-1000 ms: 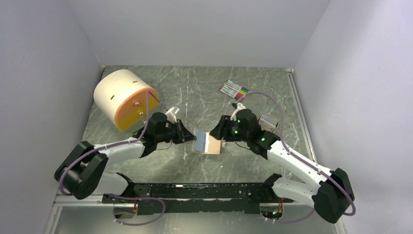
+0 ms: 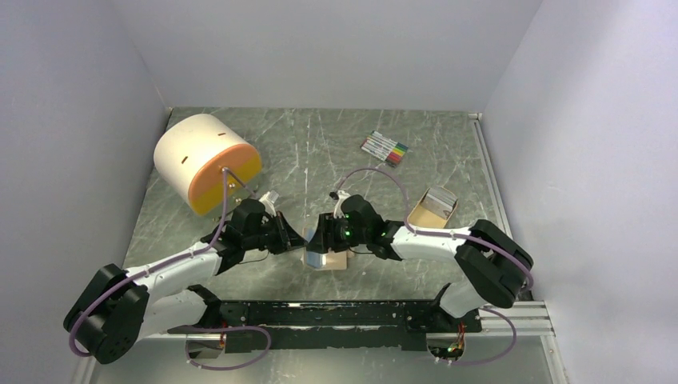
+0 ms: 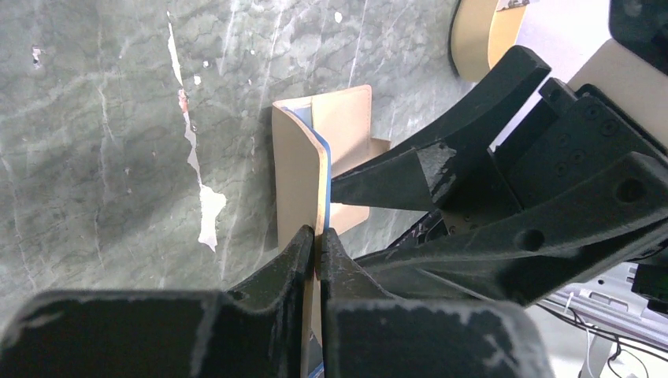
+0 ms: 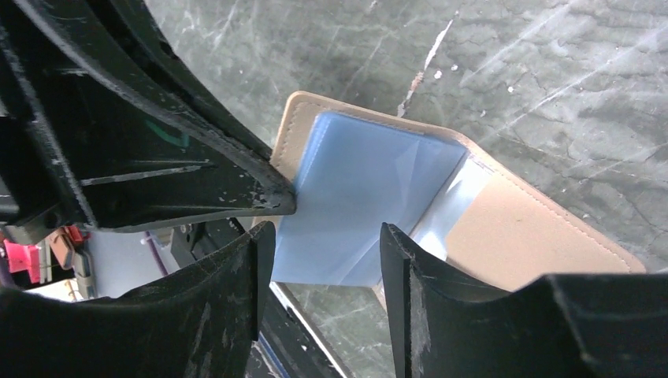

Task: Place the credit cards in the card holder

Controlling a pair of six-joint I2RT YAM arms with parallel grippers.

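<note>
A beige card holder (image 2: 334, 263), spread open with a blue inside pocket (image 4: 370, 197), is held low over the grey table near the middle. My left gripper is shut on one edge of it; in the right wrist view its fingers (image 4: 264, 193) cover the left side of the blue panel. Close beside it, my right gripper is part open in front of the pocket, with nothing gripped between its fingertips. Greyish cards (image 2: 442, 199) appear to lie in a tan box (image 2: 426, 218) on the right of the table.
A large cream cylinder (image 2: 188, 156) with an orange and yellow end stands at the back left. A flat pack of colored pens (image 2: 384, 149) lies at the back. Between these, the rear middle of the table is bare. My two arms' grippers nearly touch.
The holder and my left gripper have shifted left and toward the front edge. My right gripper has travelled left and forward, from the holder's right side to over its blue part.
</note>
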